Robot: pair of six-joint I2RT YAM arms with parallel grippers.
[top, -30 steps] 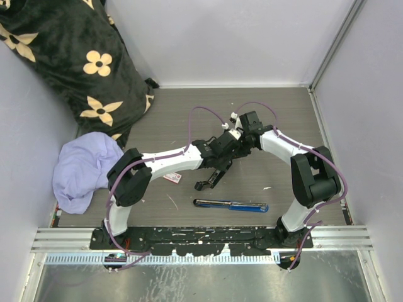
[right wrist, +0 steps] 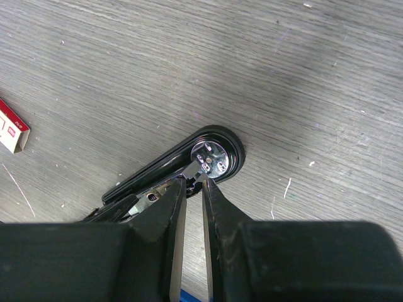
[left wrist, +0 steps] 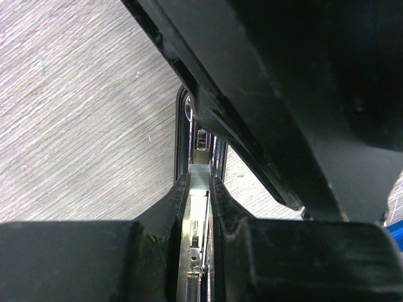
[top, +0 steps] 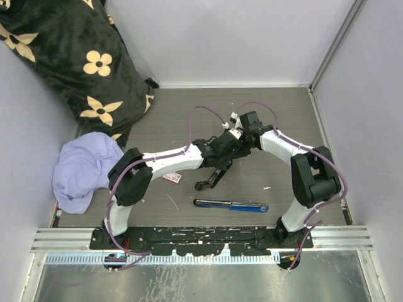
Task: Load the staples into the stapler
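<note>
The black stapler (top: 217, 177) lies opened and slanted on the table, partly hidden under both arms in the top view. In the left wrist view, a short grey strip of staples (left wrist: 199, 177) shows between the fingertips of my left gripper, in line with the silver magazine (left wrist: 196, 220). My right gripper is almost closed over the stapler's round-ended base (right wrist: 228, 148), with a small grey piece (right wrist: 191, 170), seemingly staples, at its fingertips. Whether the strip is seated in the magazine cannot be told.
A blue and silver tool (top: 232, 206) lies near the front edge. The small red and white box (top: 172, 177) is left of the stapler. Purple cloth (top: 88, 170) and a dark flowered cushion (top: 94, 69) fill the left side. The grippers are close together.
</note>
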